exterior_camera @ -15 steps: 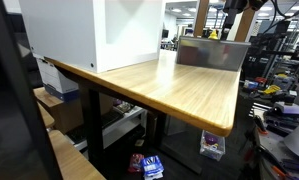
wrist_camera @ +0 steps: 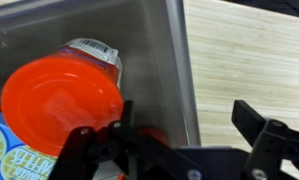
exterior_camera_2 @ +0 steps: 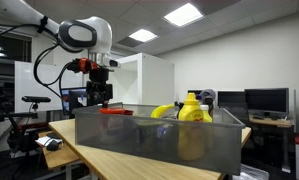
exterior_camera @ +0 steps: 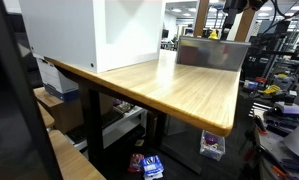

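Note:
My gripper is open in the wrist view, its two black fingers wide apart. The wall point(wrist_camera: 175, 75) of a grey bin runs through the gap between them in that view, and nothing is gripped. An orange-red rounded object point(wrist_camera: 61, 100) lies inside the bin beside the left finger, over a clear part with a printed label. In exterior view 2, the gripper point(exterior_camera_2: 97, 97) hangs at the left end of the grey bin point(exterior_camera_2: 179, 146), near a red object point(exterior_camera_2: 115, 111). Whether the fingertips reach below the rim is unclear.
A yellow object point(exterior_camera_2: 193, 109) sticks up above the bin's right part. Bare wooden tabletop point(exterior_camera: 154, 82) lies beside the bin. A tall white box point(exterior_camera: 109, 30) stands on the table's far side. Monitors point(exterior_camera_2: 272, 101) are in the background.

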